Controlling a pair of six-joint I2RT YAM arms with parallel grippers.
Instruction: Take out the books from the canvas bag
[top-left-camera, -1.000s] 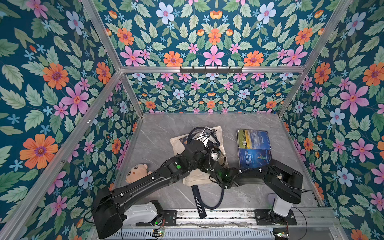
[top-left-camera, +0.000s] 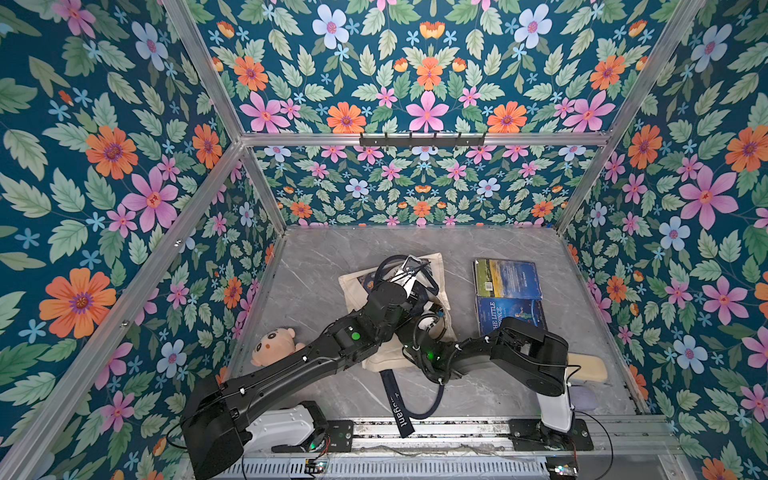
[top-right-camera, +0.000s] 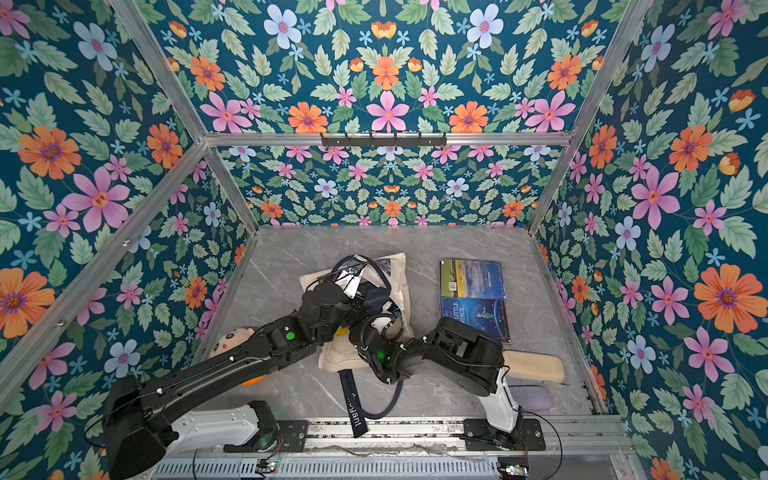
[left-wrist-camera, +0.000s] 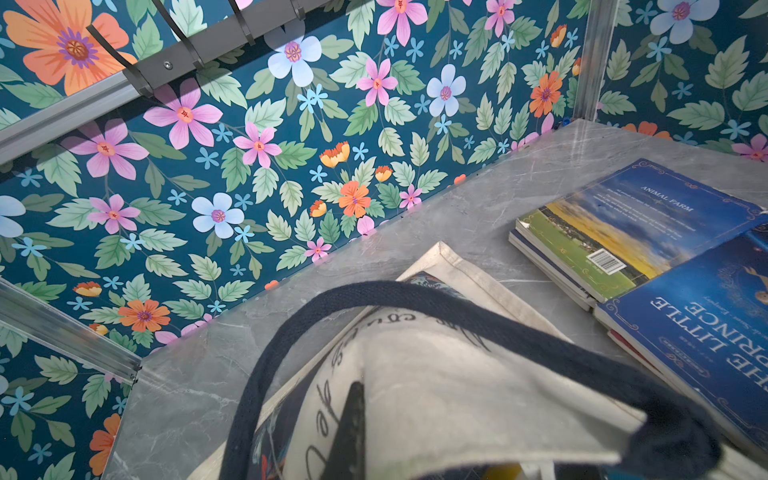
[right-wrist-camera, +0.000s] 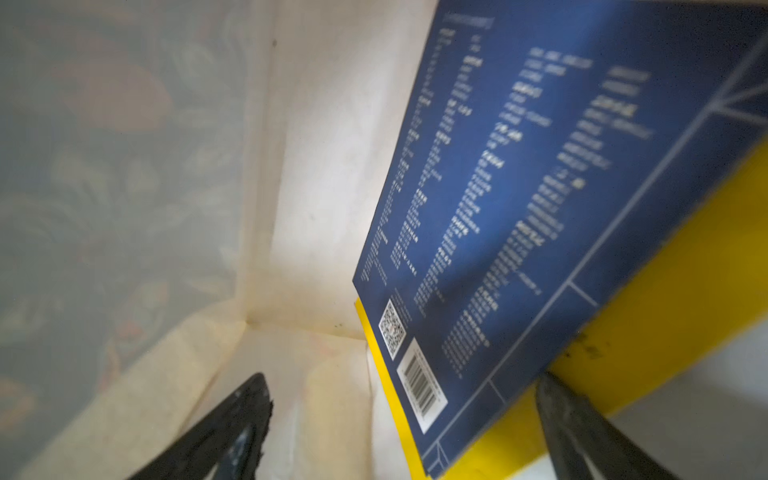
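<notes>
The canvas bag (top-left-camera: 360, 280) lies centre with its dark strap toward the front. My left gripper (top-left-camera: 408, 284) is at the bag's upper edge, shut; the left wrist view shows the raised cream fabric and dark handle (left-wrist-camera: 400, 296). My right gripper reaches inside the bag, open, its fingers either side of a blue-backed book with yellow edges (right-wrist-camera: 496, 200), which is still inside. Two blue books, Animal Farm (left-wrist-camera: 624, 224) and The Little Prince (left-wrist-camera: 692, 320), lie on the table right of the bag.
A plush toy (top-left-camera: 272, 348) sits at the left. A beige block (top-right-camera: 532, 365) and a purple object (top-right-camera: 529, 396) lie at the front right beside the right arm. The back corners of the table (top-left-camera: 312, 252) are clear.
The right arm has shifted left, its elbow swinging inward as its wrist moved slightly toward the front left. The left arm has barely moved, and the outside books are unchanged.
</notes>
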